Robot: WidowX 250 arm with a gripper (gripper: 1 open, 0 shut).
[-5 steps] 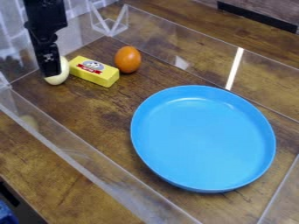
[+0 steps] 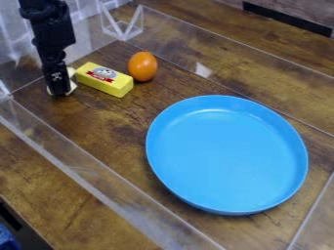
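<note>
My black gripper (image 2: pixel 55 76) hangs at the upper left, its fingers open and lowered over a white egg-like object (image 2: pixel 65 84), which it partly hides. Just to the right lies a yellow box (image 2: pixel 104 80) with a printed label. An orange egg-shaped object (image 2: pixel 143 66) stands behind the box, to its right.
A large blue plate (image 2: pixel 226 154) covers much of the right-centre of the wooden table (image 2: pixel 92 166). Clear panels edge the left and back. The lower middle-left of the table is bare.
My gripper has moved down onto the white object, now covering much of it. The box, the orange object and the plate stay where they were.
</note>
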